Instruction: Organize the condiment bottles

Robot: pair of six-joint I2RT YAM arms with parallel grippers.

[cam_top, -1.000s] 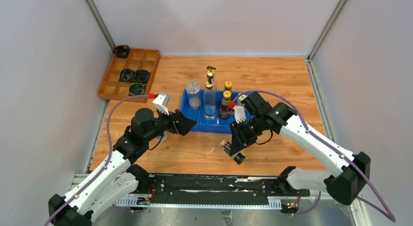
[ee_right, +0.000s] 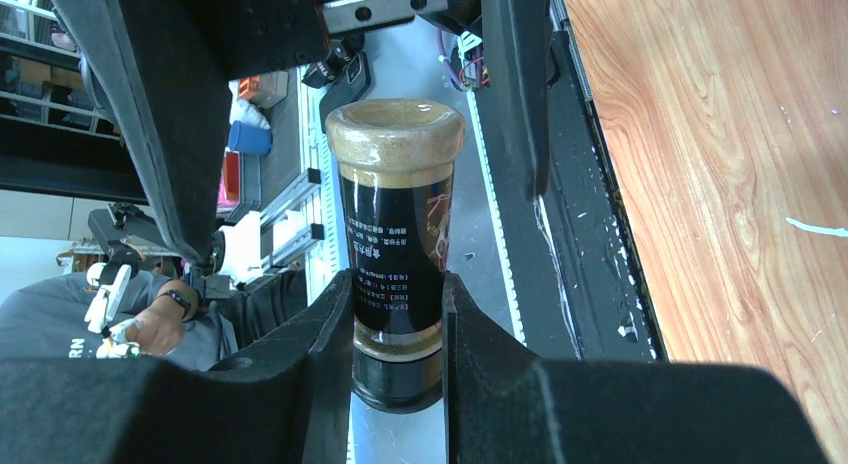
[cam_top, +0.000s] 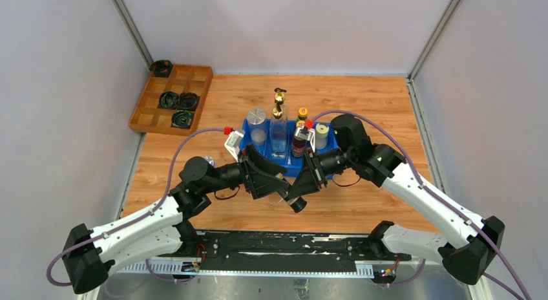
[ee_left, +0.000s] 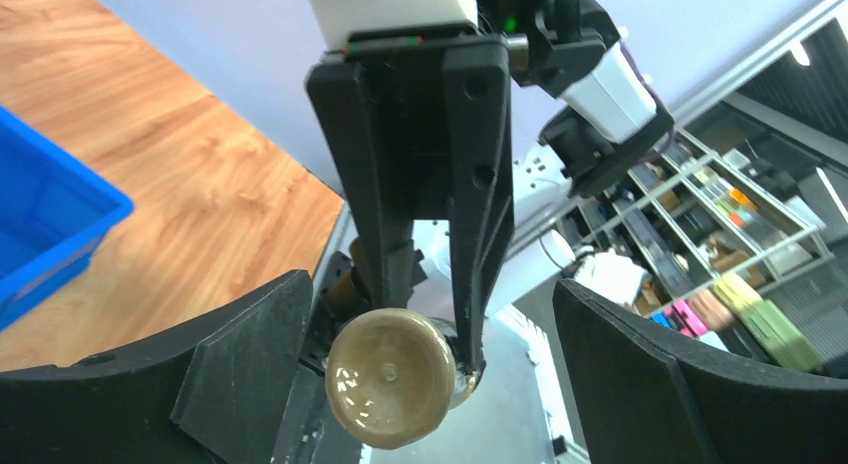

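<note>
A dark-labelled bottle (ee_right: 395, 244) with a cream top is between the fingers of my right gripper, near the front middle of the table. In the left wrist view its round end (ee_left: 388, 376) faces the camera, between the open fingers of my left gripper, which reaches in from the left. The two grippers overlap in the top view. Behind them a blue tray (cam_top: 245, 148) holds a silver-lidded jar (cam_top: 256, 125), tall gold-topped bottles (cam_top: 279, 133), yellow-capped bottles (cam_top: 302, 113) and a small jar (cam_top: 322, 136).
A wooden compartment box (cam_top: 150, 116) with dark coils stands at the back left. The table (cam_top: 375, 99) is bare at the back right and along the front. Both arms crowd the space before the tray.
My left gripper has moved right and down to the bottle. The right arm and bottle have shifted left and slightly up from where they were about a second ago.
</note>
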